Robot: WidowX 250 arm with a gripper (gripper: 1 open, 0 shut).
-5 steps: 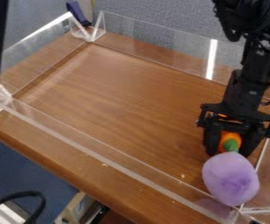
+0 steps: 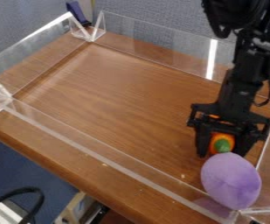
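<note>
My black gripper [image 2: 228, 131] reaches down on the right side of the wooden tray, its fingers around an orange object with a green top [image 2: 221, 145], low near the front right. A purple, rounded object [image 2: 231, 182] lies just in front of it, close to the clear front wall. The fingers are dark and overlap the orange object, so I cannot tell whether they are closed on it.
Clear plastic walls [image 2: 67, 131] border the wooden surface [image 2: 114, 92]. The middle and left of that surface are clear. A dark blue object [image 2: 76, 12] is at the back left corner outside; a black cable lies at lower left.
The gripper has shifted slightly left over the last second, with the orange object moving little. The purple object has barely moved.
</note>
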